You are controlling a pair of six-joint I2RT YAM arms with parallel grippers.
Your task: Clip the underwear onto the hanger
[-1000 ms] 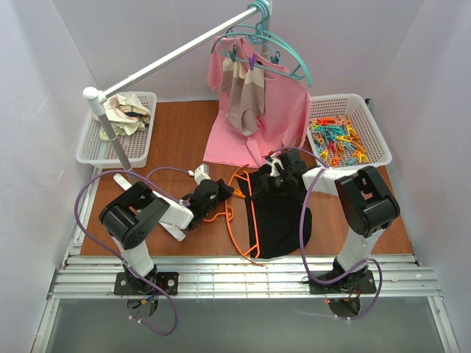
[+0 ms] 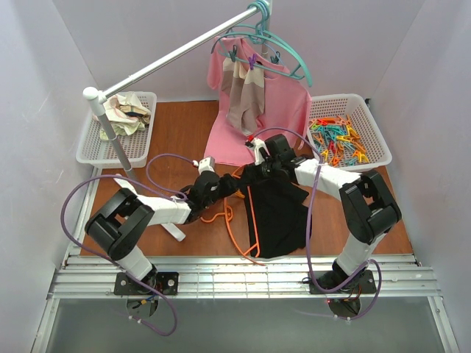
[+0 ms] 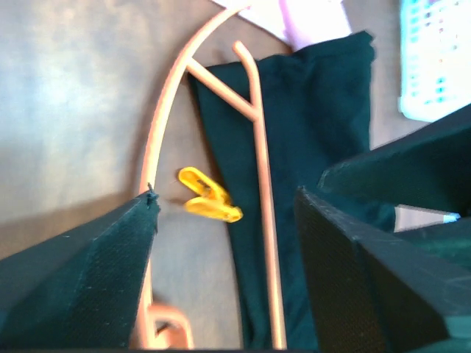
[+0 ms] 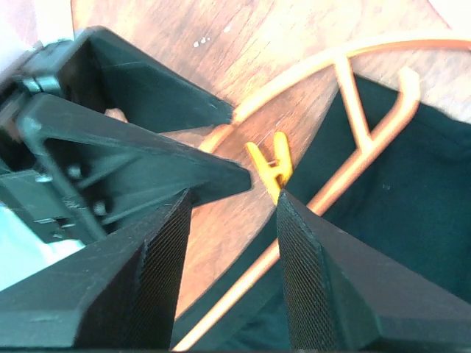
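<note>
Black underwear (image 2: 280,228) lies flat on the table, with an orange hanger (image 2: 254,220) across its left part. A small yellow clip rests beside the hanger's inner bar at the cloth's left edge, also visible as the yellow clip (image 4: 272,165) in the right wrist view. My left gripper (image 2: 229,184) hovers left of and over the hanger, fingers apart with nothing between them. My right gripper (image 2: 254,158) is close to it above the cloth's upper part, its fingers apart and empty; the two grippers overlap in both wrist views.
A basket of coloured clips (image 2: 338,140) sits at right, a basket of cloths (image 2: 96,147) at left. Behind, a pink garment (image 2: 228,147) hangs from teal hangers on a white rail (image 2: 169,56).
My right gripper has risen and moved left toward the left one. My left gripper has shifted slightly up and right. The hanger and underwear look unmoved.
</note>
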